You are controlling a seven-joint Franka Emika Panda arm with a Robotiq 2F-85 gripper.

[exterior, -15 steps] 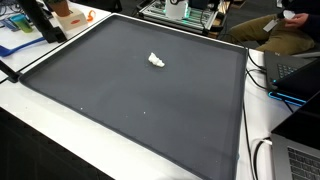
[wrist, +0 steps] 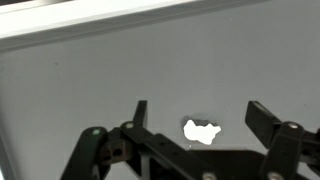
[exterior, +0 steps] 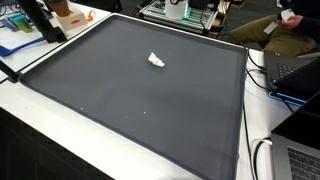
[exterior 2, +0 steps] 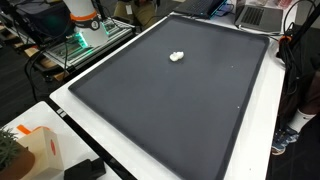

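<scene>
A small white crumpled-looking object (exterior: 156, 60) lies alone on the grey board, toward its back edge. It also shows as a white lump (exterior 2: 177, 56) in the second exterior view. In the wrist view the white piece (wrist: 201, 131) is seen below and between the spread fingers of my gripper, apart from both. The fingers stand wide open and hold nothing. Neither exterior view shows the gripper's fingers.
The grey board (exterior: 130, 100) has a raised rim and is otherwise bare. A white table (exterior 2: 130, 150) surrounds it. A plant pot (exterior 2: 14, 158) and a laptop (exterior: 298, 145) sit near the edges. A person (exterior: 290, 35) is at the back right.
</scene>
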